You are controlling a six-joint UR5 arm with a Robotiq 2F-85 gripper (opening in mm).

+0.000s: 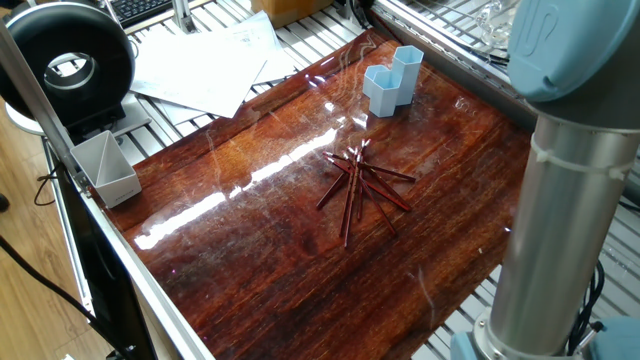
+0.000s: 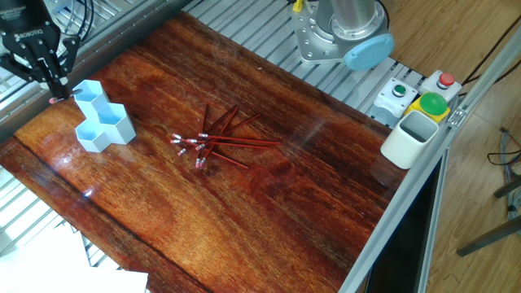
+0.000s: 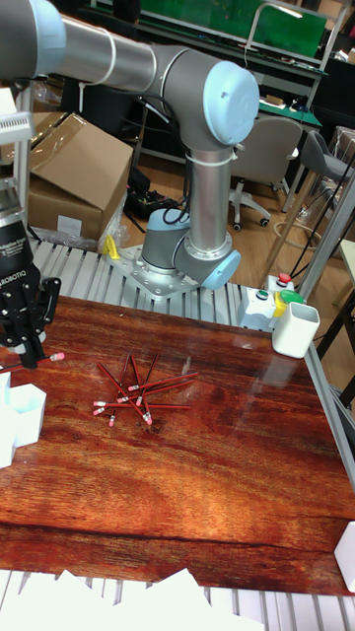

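Note:
At the table's left side in exterior view 3, my gripper [image 3: 32, 359] is shut on a red pencil [image 3: 47, 359]. That pencil lies nearly level across the fingertips, its pink eraser end sticking out to the right. In exterior view 2 the gripper [image 2: 59, 91] points down just beside the white-blue hexagonal holder [image 2: 111, 119], close to its tallest cell. Three joined cells of different heights make up this holder, also seen in exterior view 1 [image 1: 383, 98]. Several more red pencils [image 2: 236, 142] lie crossed in a loose pile mid-table. The gripper is outside exterior view 1.
A white square cup [image 2: 409, 139] stands at the table's edge, near the button boxes [image 2: 396, 95]. Another white container [image 1: 107, 168] sits at the left edge in exterior view 1. Bare wood surrounds the pencil pile. Papers [image 1: 205, 65] lie beyond the table.

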